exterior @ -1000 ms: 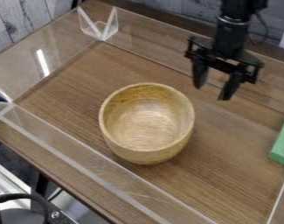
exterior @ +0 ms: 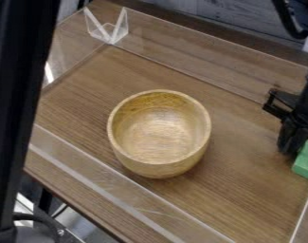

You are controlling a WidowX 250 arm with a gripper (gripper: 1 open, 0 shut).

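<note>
My gripper (exterior: 290,121) is at the right edge of the camera view, low over the table, right beside a green object (exterior: 304,163) that is partly cut off by the frame. The fingertips are dark and crowded together; whether anything is between them is hard to see, and the gripper looks shut. A round wooden bowl (exterior: 160,133) sits on the middle of the wooden table (exterior: 220,204), left of the gripper.
A clear plastic piece (exterior: 107,28) stands at the back left. Clear strips run along the table's left and front edges. A dark upright post (exterior: 17,104) fills the left side. The table between bowl and gripper is clear.
My gripper has moved from the back of the table toward the front right, down beside the green object. The bowl looks the same size and at the same height in the view.
</note>
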